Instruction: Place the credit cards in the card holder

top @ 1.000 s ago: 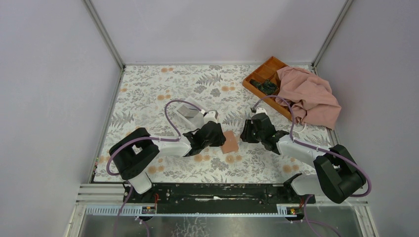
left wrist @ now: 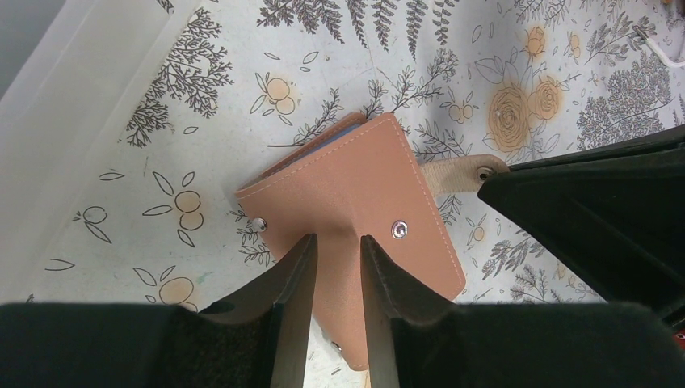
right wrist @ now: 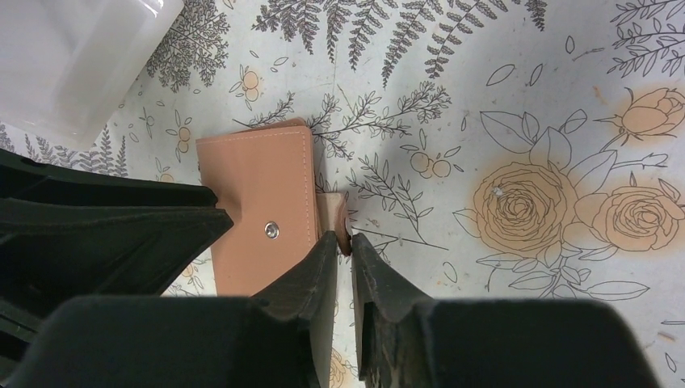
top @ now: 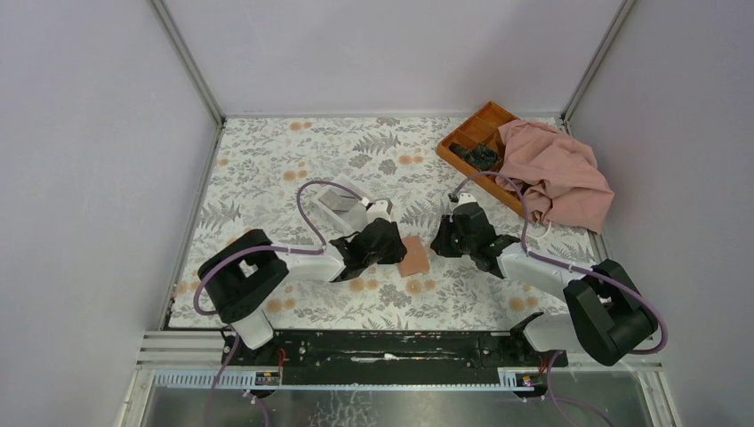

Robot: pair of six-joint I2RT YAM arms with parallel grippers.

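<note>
The tan leather card holder (top: 413, 257) lies between my two grippers. In the left wrist view the card holder (left wrist: 355, 218) appears folded, with metal snaps and a thin blue edge (left wrist: 349, 131) inside its upper opening. My left gripper is slightly open, fingertips in front of the holder's face, nothing seen gripped. A light strap (left wrist: 454, 174) sticks out from the holder's right side. Its end meets my right gripper, whose fingers are a narrow gap apart. The strap (right wrist: 329, 212) reaches those fingertips; how firmly they touch it is unclear. No loose card is clearly visible.
A white container (top: 322, 197) stands left of the holder, partly behind my left arm. At the back right, a wooden tray (top: 492, 113) holds a dark item beside a pink cloth (top: 556, 169). The patterned tabletop (top: 267, 160) is free at the back left.
The right gripper's fingers and wrist have shifted slightly near the holder's right side. My left arm and the holder look unchanged.
</note>
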